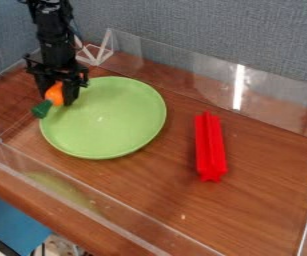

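Observation:
My black gripper (60,84) reaches down from the upper left at the left edge of the green plate (109,125), shut on an orange carrot (54,94). The carrot is tilted, its green top (42,109) pointing down and to the left over the plate's left rim. Whether it touches the plate is hard to tell, and the fingertips are partly hidden by the dark gripper body.
A red bundle of sticks (209,148) lies on the wooden floor (256,190) right of the plate. Clear walls (196,70) enclose the area, and a white wire piece (94,50) stands at the back left. The right floor is mostly free.

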